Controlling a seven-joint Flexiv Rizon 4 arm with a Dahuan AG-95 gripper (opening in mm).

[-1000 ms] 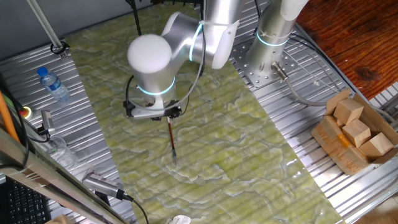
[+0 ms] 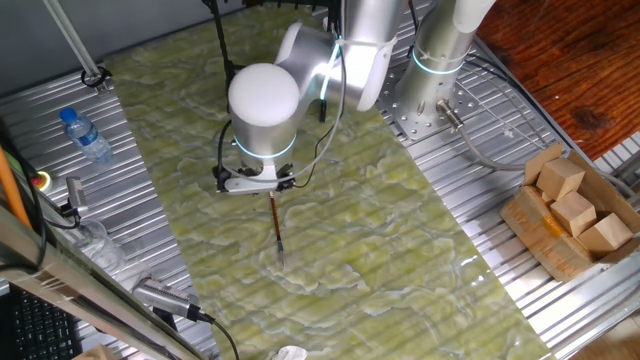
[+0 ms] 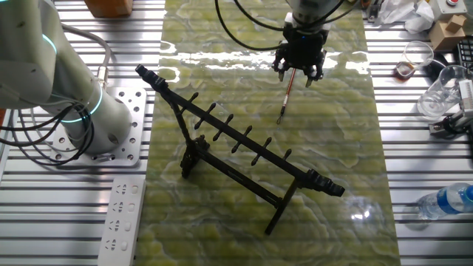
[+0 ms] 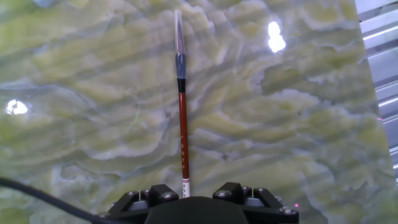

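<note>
A brush [image 4: 183, 127] with a reddish-brown handle and a clear-capped tip lies on the green marbled mat [image 4: 261, 143]. In the wrist view its tip points away from me, and its handle end runs down behind the gripper's dark body. My gripper [image 3: 295, 79] is open above the handle end, its two fingers [image 4: 163, 192] spread to either side of the brush's line. Nothing shows held between them. Exterior view 2 has a black rack [image 3: 236, 137] with several pegs along its bar, standing on the mat near the brush.
A cardboard box [image 2: 545, 235] of wooden blocks stands off the mat. Beyond the mat's opposite edge are a water bottle [image 2: 86, 136] and clear cups [image 3: 443, 92]. A power strip [image 3: 122, 218] lies near the arm's base. Much of the mat beyond the brush tip is bare.
Over the last second the arm and gripper have shifted right in exterior view 1. The brush lies where it was.
</note>
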